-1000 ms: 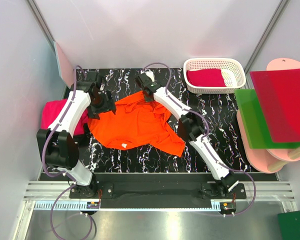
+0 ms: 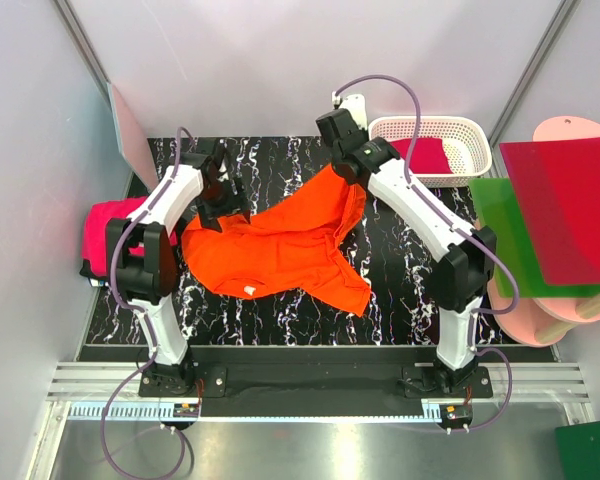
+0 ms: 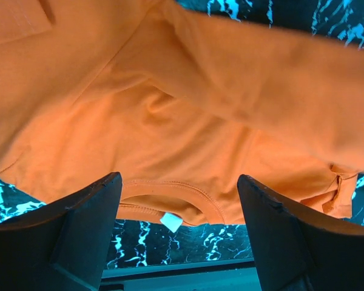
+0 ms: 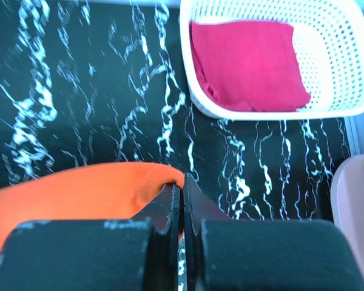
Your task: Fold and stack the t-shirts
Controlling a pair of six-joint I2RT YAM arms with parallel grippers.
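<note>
An orange t-shirt (image 2: 270, 250) lies partly spread on the black marbled table, its neckline with a white tag (image 3: 171, 221) toward the front edge. My right gripper is shut on a corner of the orange shirt, pulling that edge up toward the back right. The cloth stretches away to the left from its fingertips. Over the shirt's left part hovers my left gripper, fingers wide apart and nothing between them. Inside the white basket (image 2: 477, 150) at the back right is a folded red shirt (image 4: 249, 63).
A pink-red cloth pile (image 2: 98, 236) sits at the table's left edge. Green and red boards (image 2: 515, 235) on a pink stand border the right side. Bare tabletop shows between the shirt and the basket.
My right gripper has moved right and back, drawing the shirt's corner with it and stretching out the bunched cloth. The left gripper has shifted slightly right over the shirt.
</note>
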